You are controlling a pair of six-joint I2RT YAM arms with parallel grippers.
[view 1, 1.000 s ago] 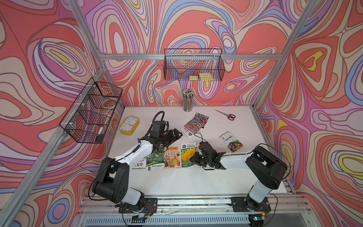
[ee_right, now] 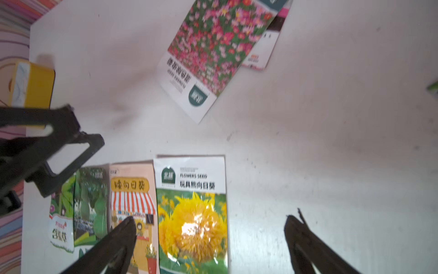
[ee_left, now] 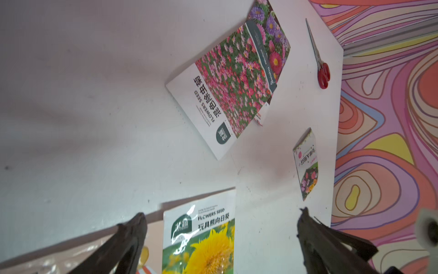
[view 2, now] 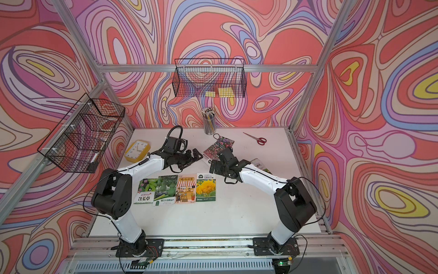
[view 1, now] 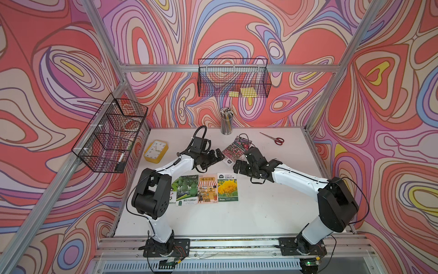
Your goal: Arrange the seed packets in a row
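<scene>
Several seed packets lie side by side near the front: one with a white lower label (view 2: 145, 194), a green vegetable packet (view 2: 165, 189), an orange shopfront packet (view 2: 186, 189) and a yellow sunflower packet (view 2: 206, 188) at the right end. Behind them a pink flower packet (ee_left: 228, 86) lies askew, overlapping a purple and red aster packet (ee_left: 277, 43). Another packet (ee_left: 308, 164) lies alone to the right, mostly behind the right arm in the top views. My left gripper (view 1: 220, 157) is open and empty, left of the overlapping pair. My right gripper (view 1: 237, 166) is open and empty, just behind the sunflower packet.
A yellow clock (view 1: 156, 151) stands at the back left and a pencil holder (view 1: 226, 121) at the back. Red-handled scissors (view 1: 273, 138) lie back right. Table right of the sunflower packet is otherwise bare. My two grippers are close together.
My right gripper has moved back from the sunflower packet and opened, leaving that packet flat in line with the others. My left gripper has shifted slightly back and right.
</scene>
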